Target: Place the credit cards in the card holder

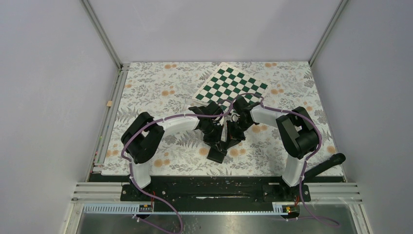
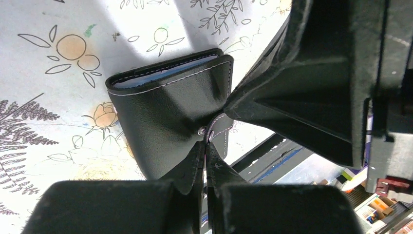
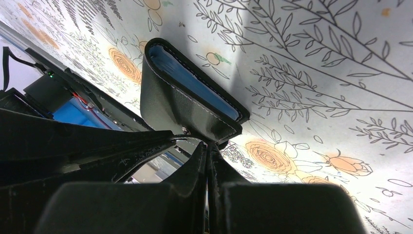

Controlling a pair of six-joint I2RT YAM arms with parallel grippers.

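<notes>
The black leather card holder (image 1: 215, 155) lies near the table's front edge, with white stitching and a snap stud. Bluish clear sleeves (image 3: 195, 80) show in its opening; no separate card can be made out. A thin strap (image 2: 213, 124) arches between the tips of both grippers at the holder's snap side. One part of it is pinched by my left gripper, which is shut. Close beside that, my right gripper is shut on the strap too. The fingertips hide the strap's ends.
A green-and-white checkered board (image 1: 231, 85) lies behind the arms. A black cylindrical object (image 1: 327, 165) rests at the front right corner. The left side of the patterned table (image 1: 146, 92) is clear.
</notes>
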